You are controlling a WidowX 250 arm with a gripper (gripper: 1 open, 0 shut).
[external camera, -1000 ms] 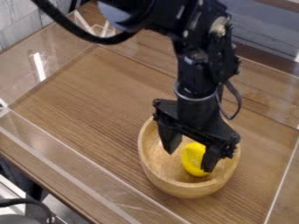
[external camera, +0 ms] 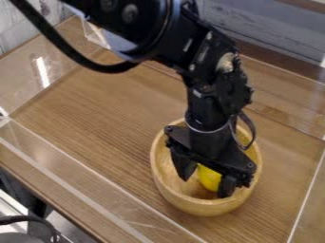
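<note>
A round light wooden bowl sits on the wooden counter at the lower middle right. The black gripper reaches down into it from above, its fingers on either side of a yellow object inside. The fingers cover much of the object, and whether they touch it is hard to tell.
The wooden counter is clear to the left and at the back. Its front left edge drops to a darker area with black cables at the lower left. A white wall runs along the back right, and a white object stands at the top left.
The gripper has moved lower into the bowl around the yellow object, and its fingers look closer together than a second ago.
</note>
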